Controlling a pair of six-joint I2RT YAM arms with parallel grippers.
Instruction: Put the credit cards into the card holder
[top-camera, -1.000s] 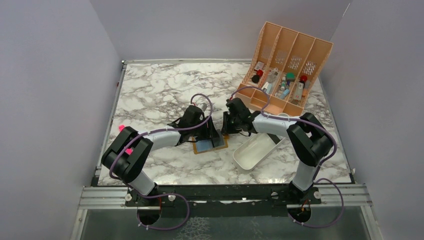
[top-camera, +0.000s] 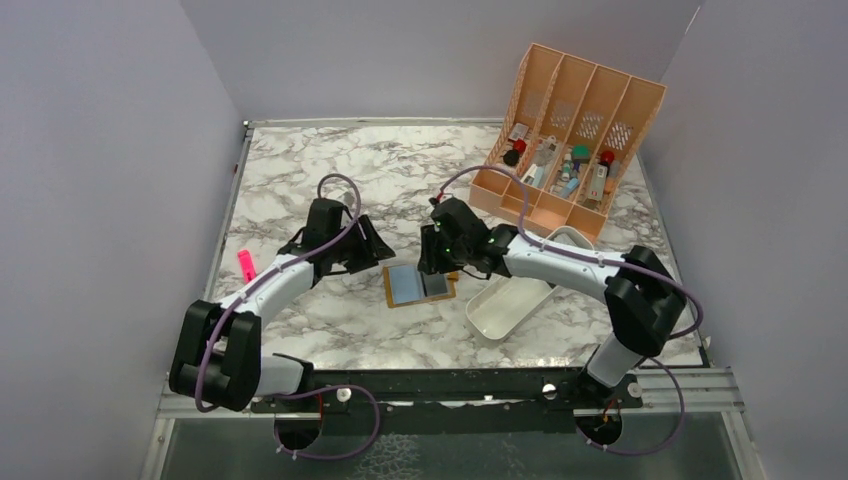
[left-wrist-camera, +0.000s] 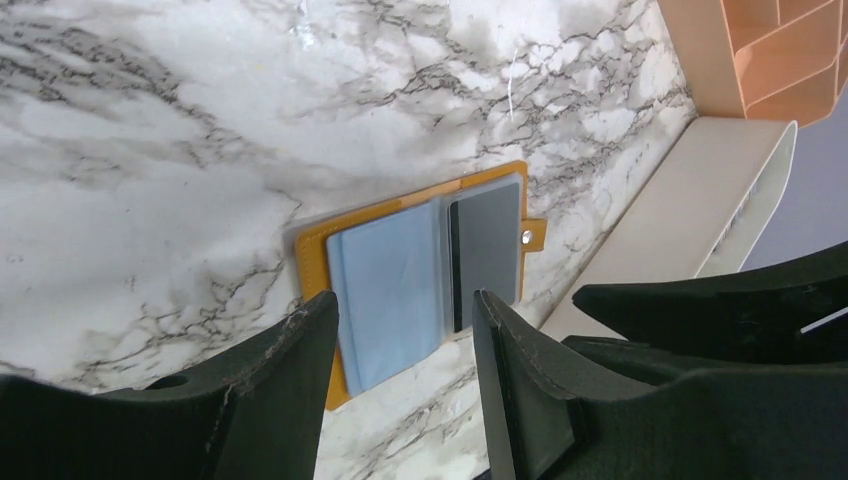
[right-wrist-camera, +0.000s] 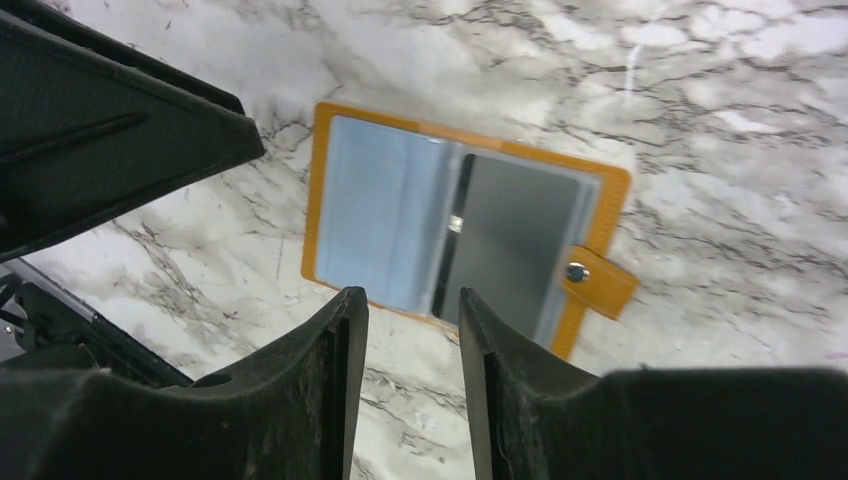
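Observation:
The open card holder (top-camera: 408, 285) lies on the marble table, tan-bordered, with a light-blue left side (left-wrist-camera: 387, 290), a dark grey right side (right-wrist-camera: 510, 230) and a snap tab (right-wrist-camera: 600, 280). My left gripper (top-camera: 377, 243) stands open above and left of it, nothing between its fingers. My right gripper (top-camera: 429, 249) hangs over the holder's upper right, its fingers part open, nothing seen between its fingers. Whether any separate cards lie in the holder I cannot tell.
A white tray (top-camera: 500, 318) lies right of the holder. A wooden organizer (top-camera: 545, 220) with assorted small items stands at the back right. A pink object (top-camera: 246, 264) lies on the left. The back left of the table is clear.
My left gripper has drawn back up and left from the holder. My right gripper came left over the holder.

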